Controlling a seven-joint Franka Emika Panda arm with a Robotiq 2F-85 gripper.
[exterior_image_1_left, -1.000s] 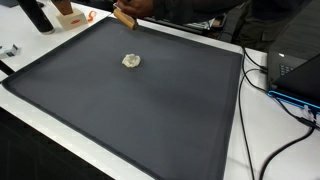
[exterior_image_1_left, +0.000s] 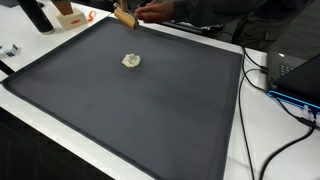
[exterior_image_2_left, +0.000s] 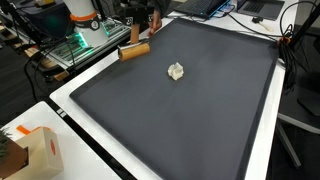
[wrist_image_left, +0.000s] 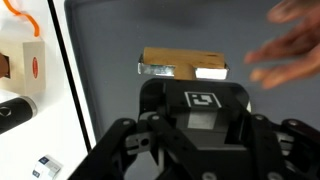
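Note:
A wooden tool with a rounded bar across its end (wrist_image_left: 182, 57) shows in the wrist view, its short handle running back into my gripper. My fingers are shut on that handle, though the fingertips hide much of the hold. In exterior view 2 the tool's bar (exterior_image_2_left: 134, 51) is above the far-left part of the dark mat, and in exterior view 1 the wooden tool (exterior_image_1_left: 126, 18) appears at the far edge. A small pale lump, perhaps dough (exterior_image_1_left: 131, 60), lies on the mat, apart from the tool; the same pale lump (exterior_image_2_left: 175, 71) shows in exterior view 2.
A person's hand (wrist_image_left: 292, 38) is close beside the tool, blurred in the wrist view. The dark mat (exterior_image_1_left: 135, 105) is otherwise bare. A laptop (exterior_image_1_left: 298, 82) and cables stand at the right; a box (wrist_image_left: 22, 65) and small items sit off the mat.
The person's hand has come down and forward beside the tool. The tool has hardly moved, and the pale lump stays where it was.

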